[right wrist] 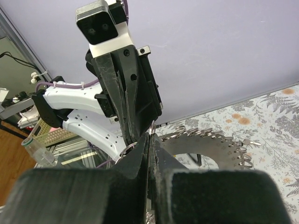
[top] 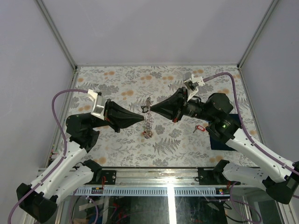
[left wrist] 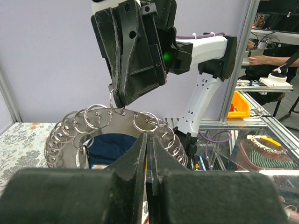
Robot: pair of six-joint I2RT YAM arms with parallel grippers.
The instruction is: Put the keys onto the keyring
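A metal keyring plate (left wrist: 126, 125), edged with several small wire rings, hangs upright between the arms. My right gripper is shut at its upper edge, on a small ring (left wrist: 112, 99) that loops at its fingertips. In the top view the right gripper (top: 151, 109) meets the upper part of the ring bundle (top: 148, 122). My left gripper (top: 143, 118) is shut just left of the bundle, and its tips (left wrist: 148, 137) overlap the plate's edge in the left wrist view. Nothing shows between them. A red-tagged key (top: 200, 128) lies on the table, right of the bundle.
A dark blue cloth (top: 220, 142) lies at the table's right, partly under the right arm. The patterned tabletop (top: 112, 144) is clear at the back and left. Metal rails (top: 154, 175) run along the front edge.
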